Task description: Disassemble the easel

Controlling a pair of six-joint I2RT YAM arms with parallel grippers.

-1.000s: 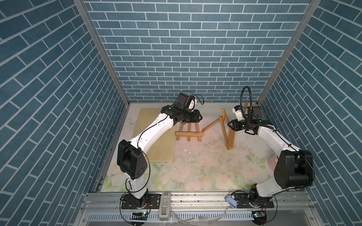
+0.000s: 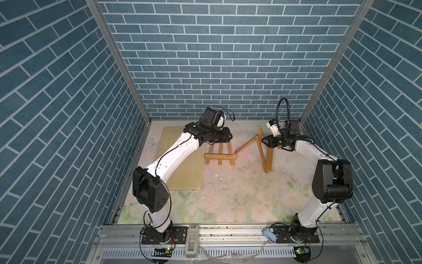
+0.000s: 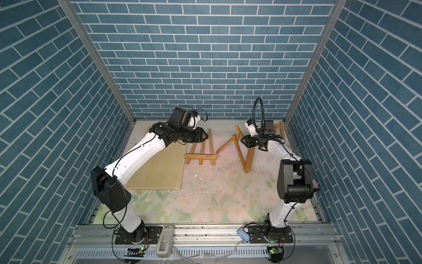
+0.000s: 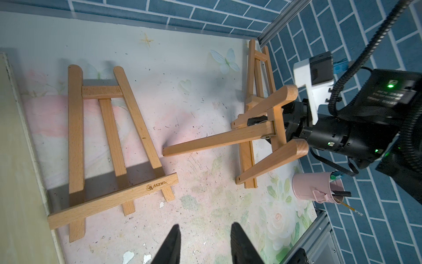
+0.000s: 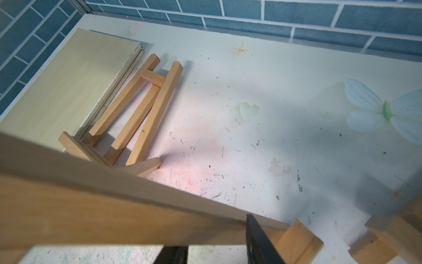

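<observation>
A wooden easel section with legs [image 4: 219, 140] stands right of centre. A flat frame of slats [image 4: 75, 132] lies left of it, a branded crossbar [image 4: 112, 198] across its lower end. Another wooden frame [image 4: 251, 70] is at the back right. My left gripper hangs above the flat frame, open with nothing between its fingers. My right gripper is at the standing section's right side, fingers apart around or just behind a wooden bar [image 5: 131, 202]; whether they touch it is unclear.
A pale board [image 3: 153, 171] covers the left of the table. A pink cup [image 4: 310, 187] with brushes sits at the right edge. The front middle is clear, apart from small white flakes. Tiled walls surround the table.
My right arm has moved inward, its gripper closer to the standing section. My left arm has shifted slightly leftward.
</observation>
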